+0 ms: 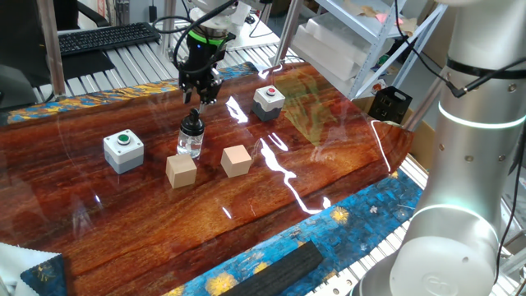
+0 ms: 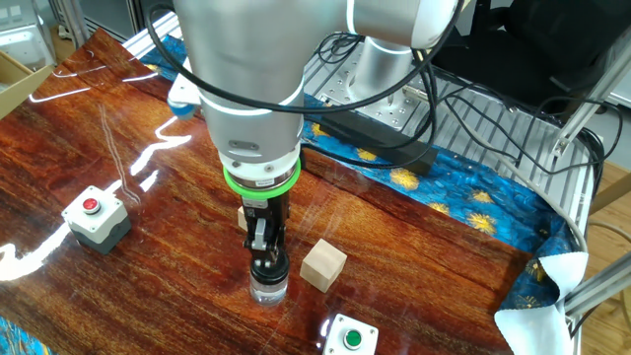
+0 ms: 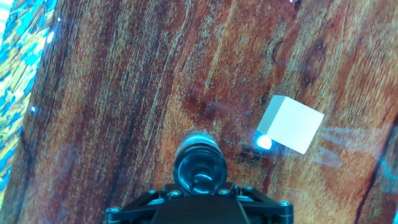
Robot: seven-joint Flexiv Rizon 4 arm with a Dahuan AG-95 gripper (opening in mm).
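A small clear bottle [image 1: 191,141] with a black dropper cap stands upright on the glossy wooden table. My gripper [image 1: 196,102] points down close to the cap, its fingers apart in exterior view 1. In exterior view 2 the gripper [image 2: 261,243] overlaps the top of the bottle [image 2: 268,288], so any contact is hard to judge. The wrist view looks down on the bottle's cap [image 3: 200,168] just ahead of the gripper's black body; the fingertips are hidden there. The bottle still rests on the table.
Two wooden cubes, one nearer the bottle [image 1: 181,171] and one to its right [image 1: 237,161], lie close by. A green-button box [image 1: 124,152] stands left, and a red-button box [image 1: 268,103] behind to the right. Along the table's front edge, a black bar lies on a blue patterned cloth.
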